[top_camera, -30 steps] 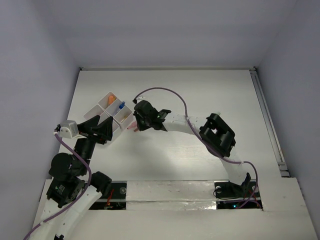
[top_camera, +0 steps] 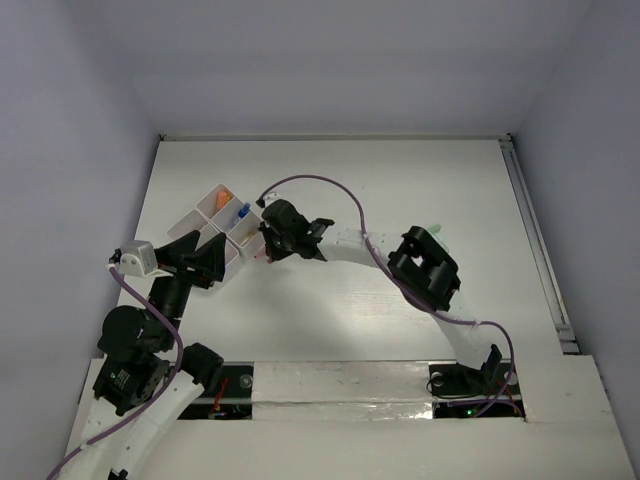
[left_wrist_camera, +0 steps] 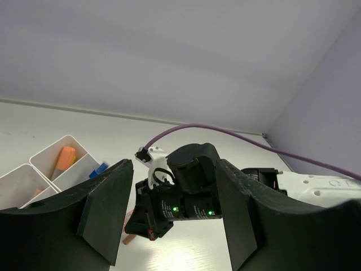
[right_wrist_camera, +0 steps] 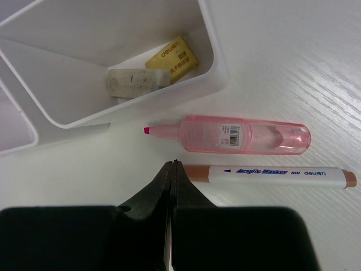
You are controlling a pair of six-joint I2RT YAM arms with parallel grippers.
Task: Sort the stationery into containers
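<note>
In the right wrist view the brown acrylic marker (right_wrist_camera: 276,176), white with brown ends, lies flat on the table. My right gripper is shut with nothing between its fingers; its tips overlap the marker's brown cap, partly covering it. A pink highlighter (right_wrist_camera: 211,134) lies just beyond, roughly parallel to the marker. Behind it is a white container (right_wrist_camera: 217,73) with a grey-white eraser (right_wrist_camera: 135,82) and a yellow block (right_wrist_camera: 176,58) inside. My left gripper is open and empty, well apart from these things.
The white containers (top_camera: 188,222) stand together at the table's left, holding an orange item (top_camera: 222,199) and a blue item (top_camera: 243,210). A green object (top_camera: 434,229) shows partly behind the right arm. The table's far middle is clear.
The right gripper has moved left toward the containers. The left arm is still.
</note>
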